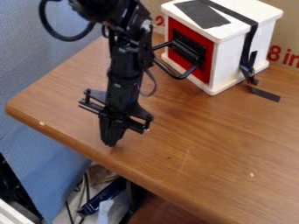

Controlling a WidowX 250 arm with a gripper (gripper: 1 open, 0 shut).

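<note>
The black robot arm hangs down from the top left, its gripper (112,133) low over the left part of the wooden table, pointing down. Its fingers are shut. To its right stands a white box (229,79) with a red front panel (184,68), black straps and a dark patch on top. A looped black cable or handle crosses the red panel near the arm.
A cardboard box (284,44) stands at the back right. A blue-grey wall (35,79) borders the left. Below the table's front edge lie cables and clutter. The front right part of the table is clear.
</note>
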